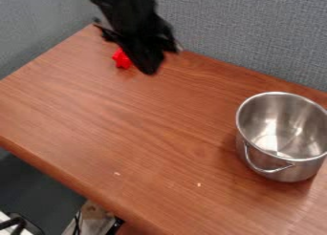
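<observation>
My black gripper [143,50] is blurred at the upper middle, reaching down over the back left of the wooden table; whether it is open or shut is hard to see. A red object [121,60] lies on the table behind it, mostly hidden by the gripper, with only a small part showing.
A steel pot [281,134] with a wire handle stands at the right of the table. Grey fabric panels line the back. The middle and front of the table are clear, and cables lie off the lower left edge.
</observation>
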